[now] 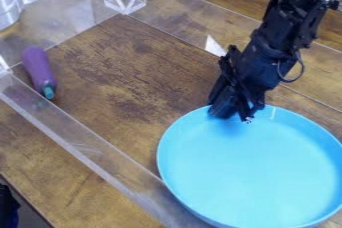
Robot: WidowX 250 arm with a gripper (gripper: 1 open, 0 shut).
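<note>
A black robot gripper (238,100) reaches down from the upper right to the back rim of a large light-blue plate (249,172), its fingertips at or just over that rim. Whether it is open or shut, and whether anything is between the fingers, is hard to make out in the dark shape. A purple cylindrical object (39,69) with a teal tip lies at the left.
Clear plastic strips (83,147) border the wooden surface (131,72) on the left and back, with a small clear bracket (123,0) at the back. The middle of the wood is bare.
</note>
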